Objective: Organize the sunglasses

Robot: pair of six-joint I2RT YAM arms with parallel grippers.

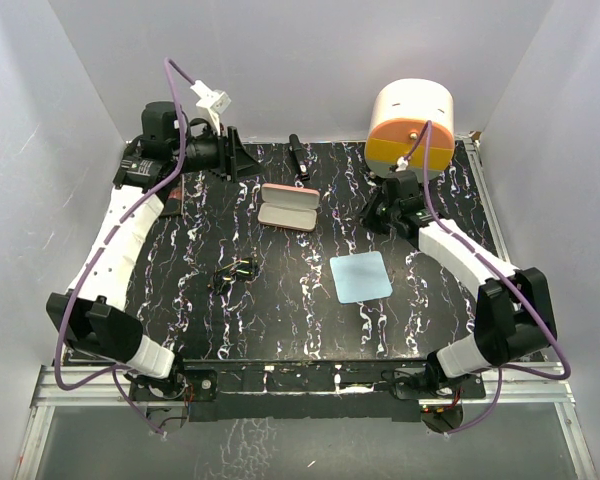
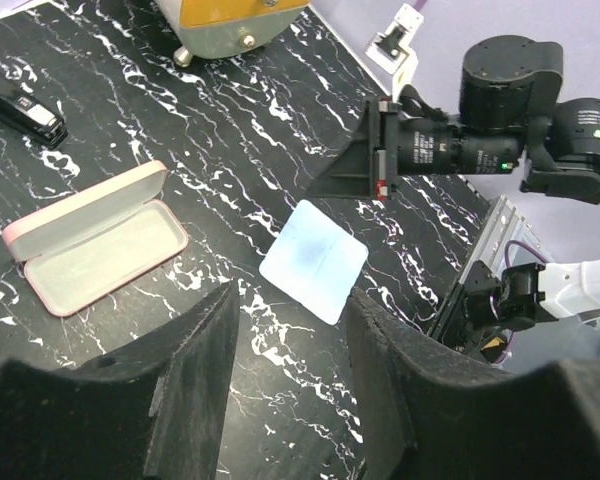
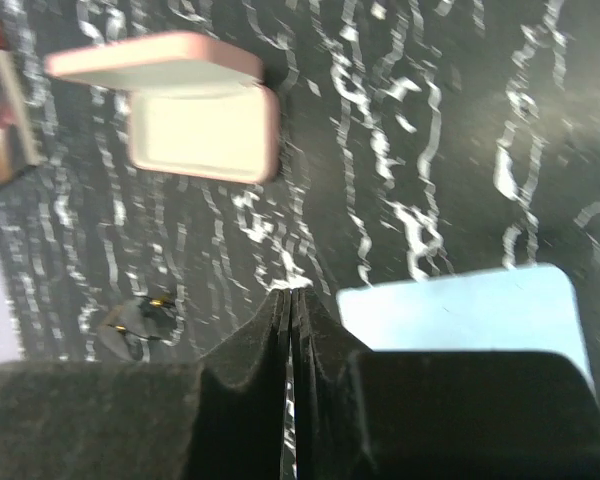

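Note:
Dark sunglasses (image 1: 235, 273) lie folded on the marble-patterned table, left of centre; the right wrist view shows the sunglasses (image 3: 140, 322) blurred. Farther back, a pink case (image 1: 288, 208) stands with its lid up and its pale inside empty. A light blue cloth (image 1: 360, 277) is spread flat to the right. High over the back left, my left gripper (image 1: 242, 165) is open, its fingers (image 2: 208, 335) apart with nothing between them. Between case and cloth, toward the back, my right gripper is shut; nothing shows between its fingertips.
A rounded orange and yellow drawer box (image 1: 410, 130) stands at the back right. Behind the case lies a dark elongated object (image 1: 298, 158). A book (image 1: 171, 197) is at the left edge, partly behind my left arm. The front middle of the table is clear.

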